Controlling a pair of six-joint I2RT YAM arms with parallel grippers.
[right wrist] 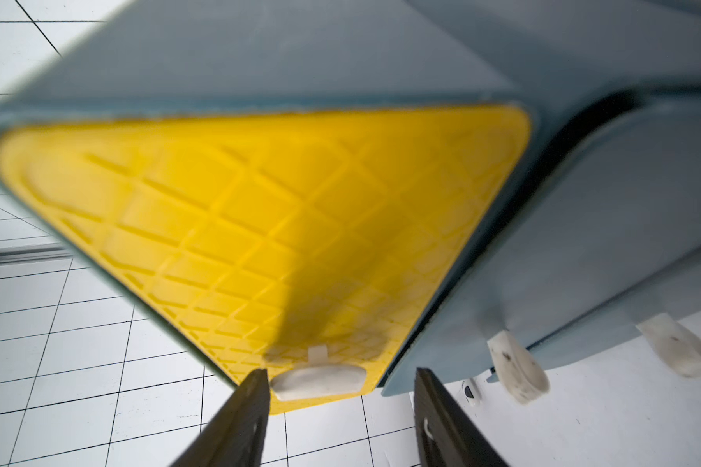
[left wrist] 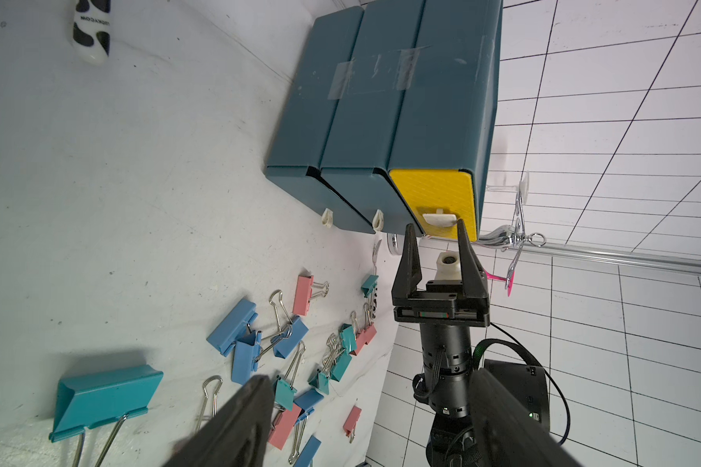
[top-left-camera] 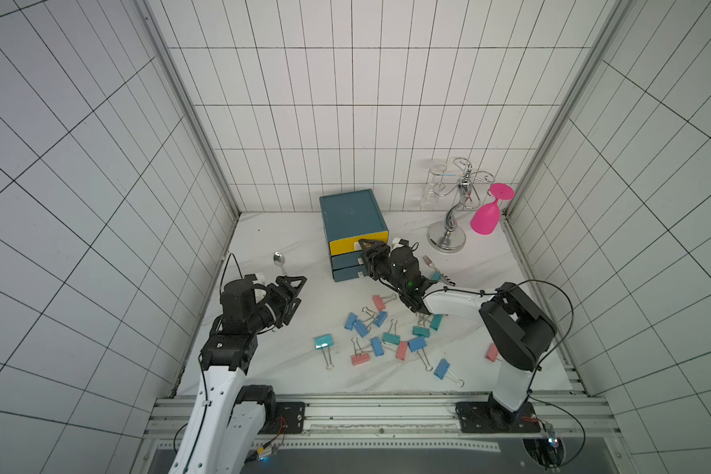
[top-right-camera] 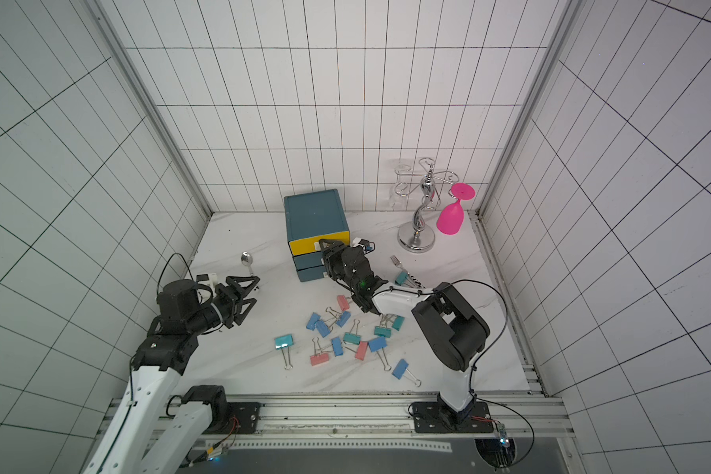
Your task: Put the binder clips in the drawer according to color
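Note:
A stack of three drawers stands at the back, its top front yellow, the lower two blue-grey, all closed. In the right wrist view, the yellow drawer's white handle sits in the gap between the parted fingers of my right gripper; contact does not show. Over the left side of the table hovers my left gripper, parted and empty. Blue clips, pink clips and teal clips are strewn before the drawers. A large teal clip lies apart, nearest the left gripper.
A metal rack and an upside-down pink goblet stand at the back right. A spoon lies left of the drawers, a fork to their right. Bare table separates the left gripper from the drawers.

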